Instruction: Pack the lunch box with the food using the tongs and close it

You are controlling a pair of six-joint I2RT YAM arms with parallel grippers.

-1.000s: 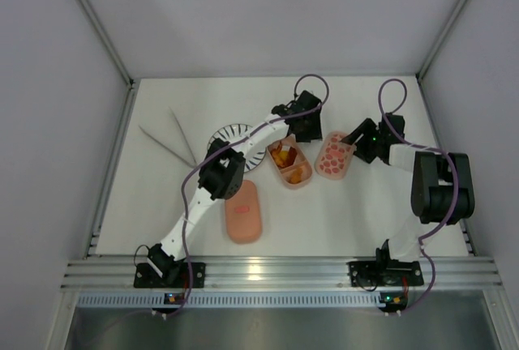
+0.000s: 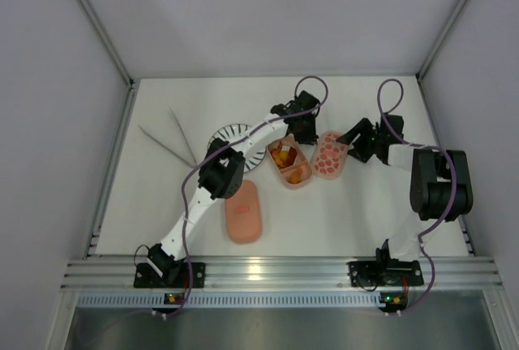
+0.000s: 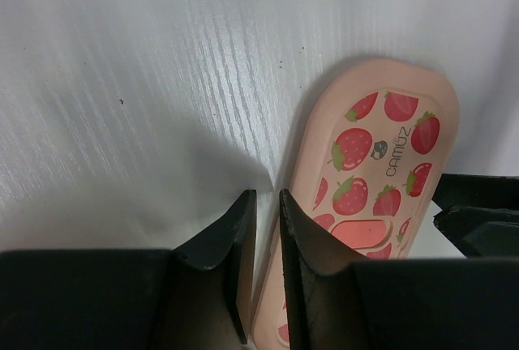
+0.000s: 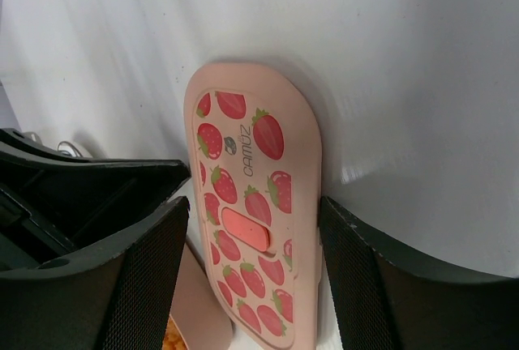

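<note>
The strawberry-printed pink lid (image 2: pixel 330 155) lies on the table just right of the open pink lunch box (image 2: pixel 290 180), which holds food in its compartments. My right gripper is open; in the right wrist view its two fingers stand on either side of the lid, the right one close against the lid's side. My left gripper stands at the lid's other long edge, over the gap beside the box. Only a narrow space parts its fingers, and no object shows held there. Whether its near finger touches the lid, I cannot tell.
A striped plate (image 2: pixel 255 158) sits partly under the left arm. Toward the front lies a plain pink lid (image 2: pixel 243 214). Two thin chopsticks (image 2: pixel 166 147) rest on the left side. Bare table (image 2: pixel 340 216) extends in front of the box and strawberry lid.
The strawberry lid has shifted slightly left toward the lunch box, and my right gripper has moved left with it. My left gripper's fingers have come closer together.
</note>
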